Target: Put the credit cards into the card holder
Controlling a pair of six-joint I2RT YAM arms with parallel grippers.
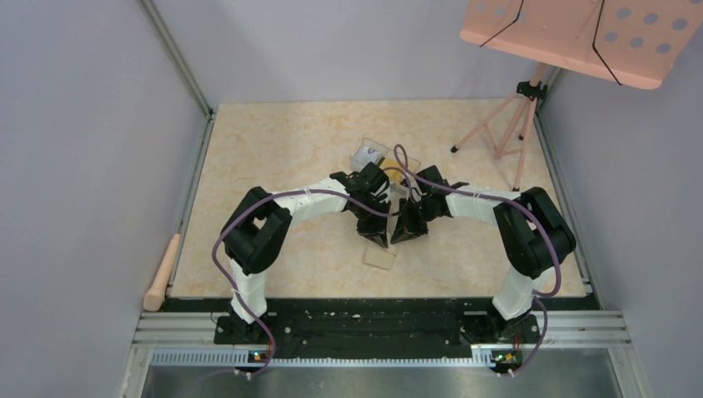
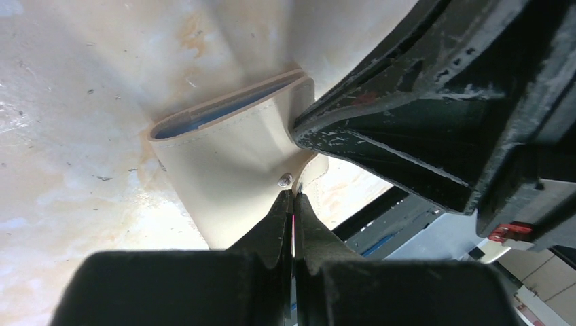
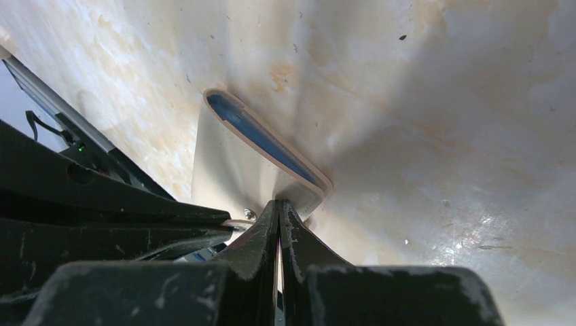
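Note:
A cream card holder (image 1: 379,259) with blue lining lies on the table in front of both grippers. Its mouth gapes a little in the wrist views, and a small metal snap (image 2: 285,180) shows on the front. My left gripper is shut, with the thin edge of the holder's flap (image 2: 303,170) running in between its tips. The right gripper is also shut, its tips against the holder's front wall (image 3: 234,170) by a crease near one corner; nothing clearly shows between them. I cannot make out any card inside the holder.
Behind the grippers stands a clear tray (image 1: 356,157) with a whitish piece and a yellow piece in it, partly hidden by the arms. A pink tripod (image 1: 497,139) stands back right. The left table side is clear.

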